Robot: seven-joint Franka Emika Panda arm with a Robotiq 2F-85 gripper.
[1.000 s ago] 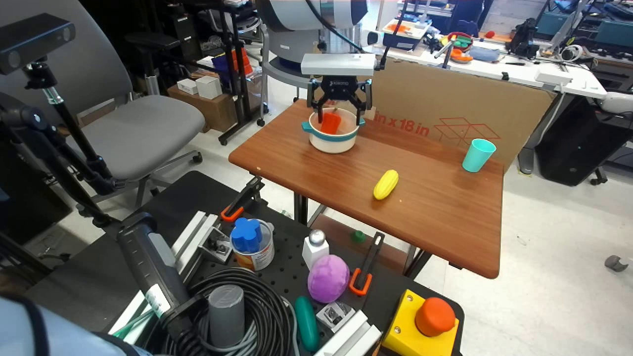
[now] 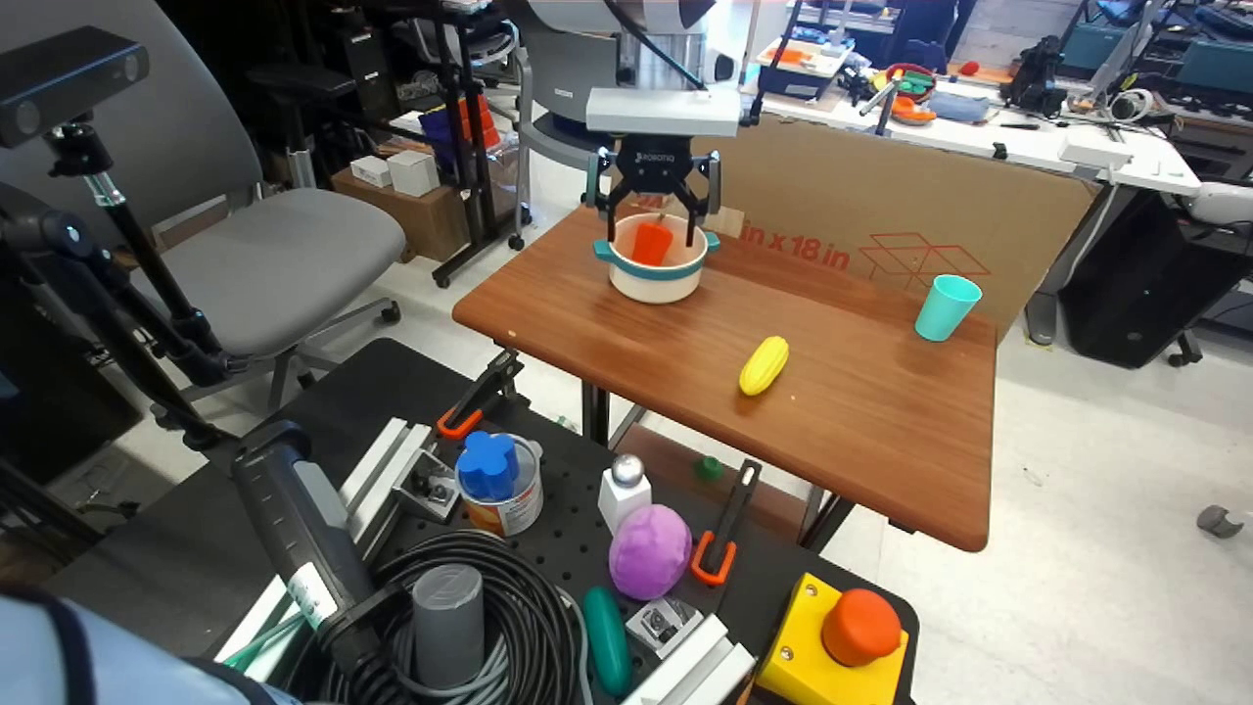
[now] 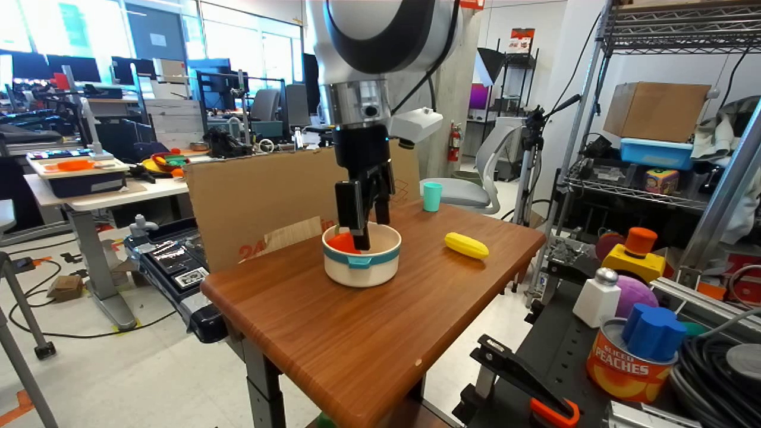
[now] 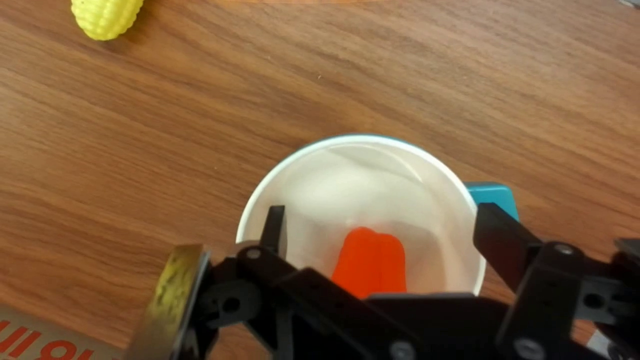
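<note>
A cream pot [image 2: 653,284] with a teal band and handles stands at the table's far left in exterior view 1. Inside it lies an orange-red object [image 4: 373,264], its lower part hidden by the gripper in the wrist view. My gripper [image 2: 651,237] points down at the pot, open, its fingers wide apart. No object shows held between them. One finger [image 3: 361,232] overlaps the pot's opening in exterior view 2, while the wrist view has the right finger [image 4: 501,240] across the rim near a handle. Exact fingertip depth is unclear.
A yellow corn cob [image 2: 765,365] lies mid-table, and a turquoise cup [image 2: 948,307] stands at the far right. Cardboard [image 2: 893,211] walls off the back edge. Bare tabletop [image 2: 875,435] extends across the right and front.
My gripper has shifted left in exterior view 1, its fingers still spread. The pot and its orange-red content sit very slightly farther left. Corn and cup have stayed put.
</note>
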